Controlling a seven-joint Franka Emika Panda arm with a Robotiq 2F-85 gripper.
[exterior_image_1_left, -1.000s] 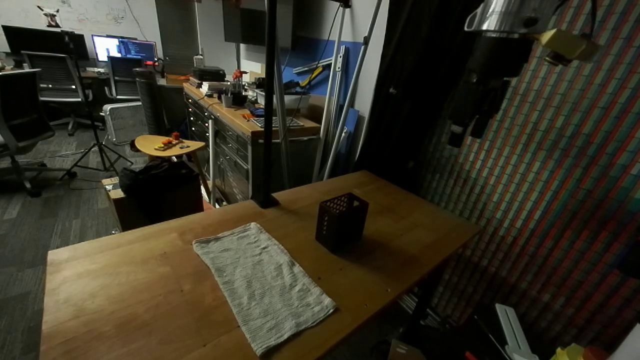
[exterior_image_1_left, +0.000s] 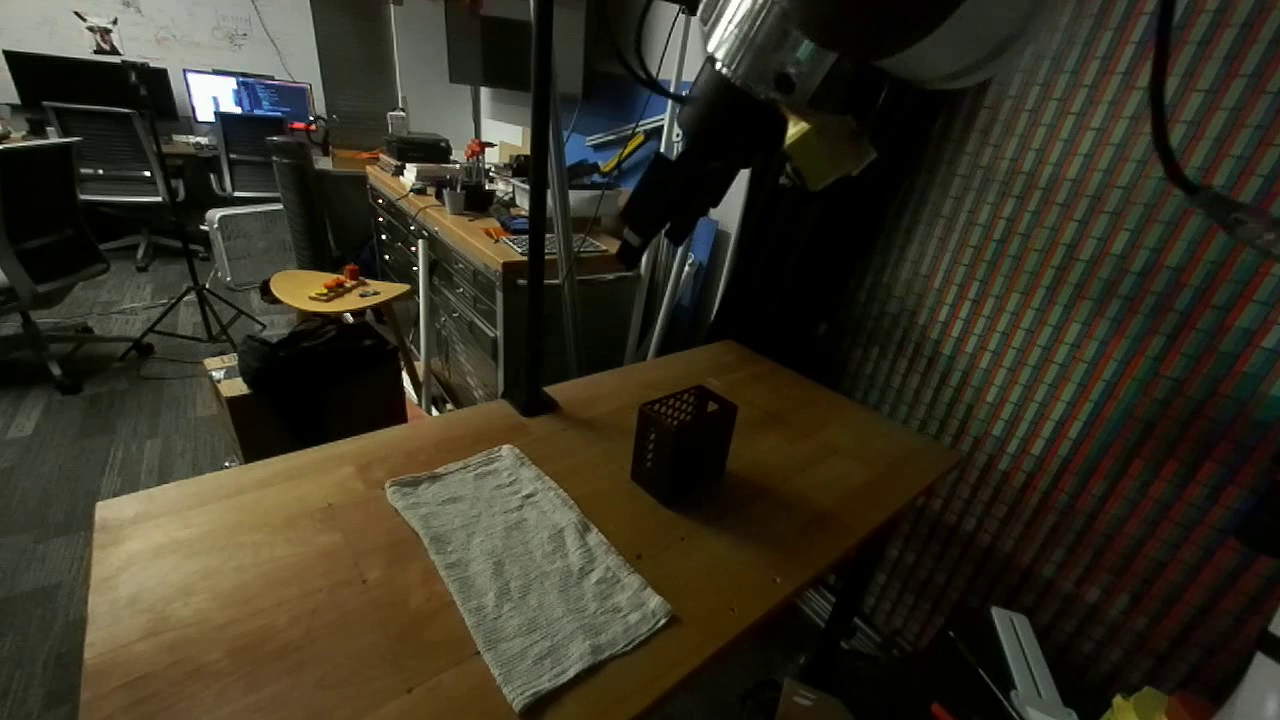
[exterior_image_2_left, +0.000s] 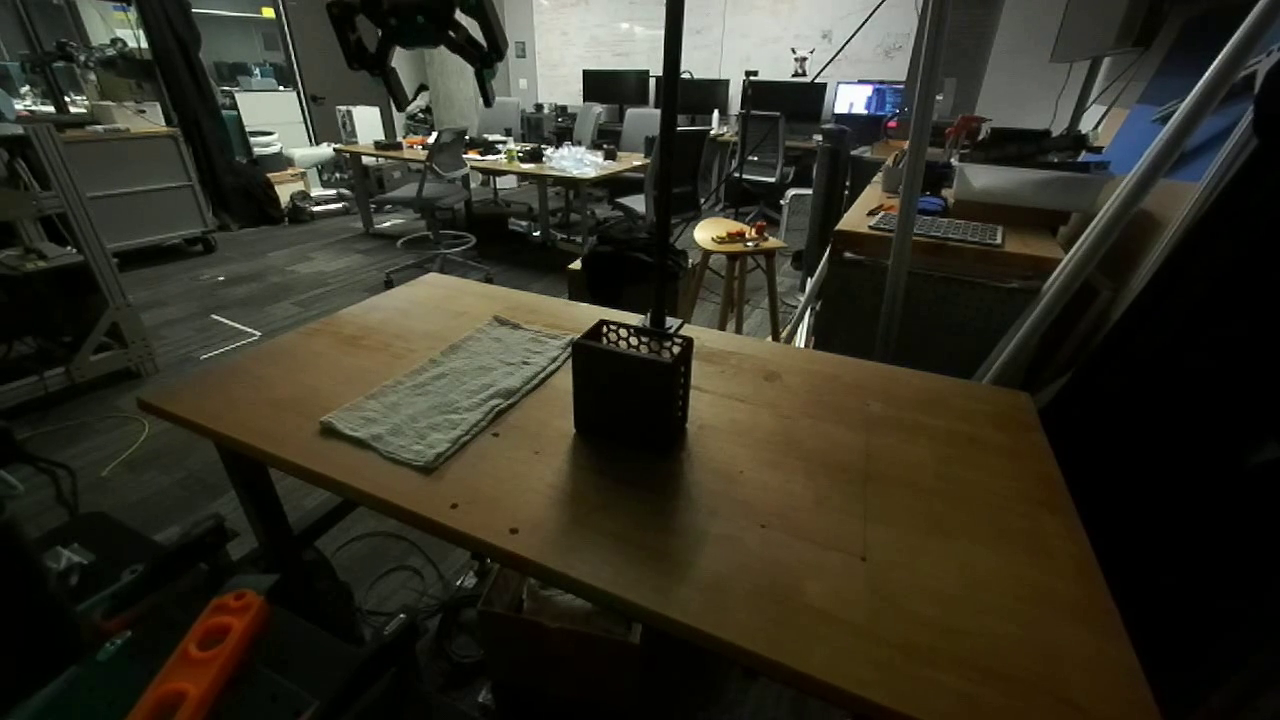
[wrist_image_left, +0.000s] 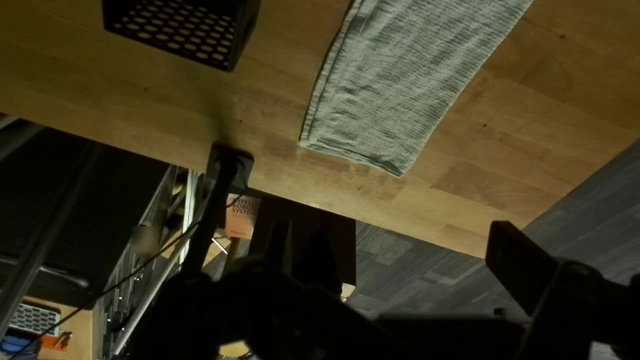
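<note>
A pale grey-green cloth (exterior_image_1_left: 530, 574) lies spread flat on the wooden table. Beside it, a dark box with perforated sides (exterior_image_1_left: 684, 444) stands upright, its open top visible in the second exterior view, where its front wall (exterior_image_2_left: 630, 390) is plain and dark. High over the table hangs my gripper (exterior_image_2_left: 439, 96), its two fingers wide apart with nothing between them. Seen from the wrist, the cloth (wrist_image_left: 396, 78) and the box (wrist_image_left: 180, 27) lie in the upper part, clear of the dark fingers (wrist_image_left: 520, 264). Whether the box holds anything is hidden.
A black upright post (exterior_image_1_left: 539, 240) is fixed at the table's far edge, near the cloth and box. Bare wood (exterior_image_2_left: 816, 528) surrounds both objects on the table (exterior_image_1_left: 240, 588). A drawer cabinet (exterior_image_1_left: 462, 270) stands beyond the far edge.
The arm has swung left across the first exterior view, from beside the patterned wall to above the table, and the gripper has tilted. Cloth and box have not moved.
</note>
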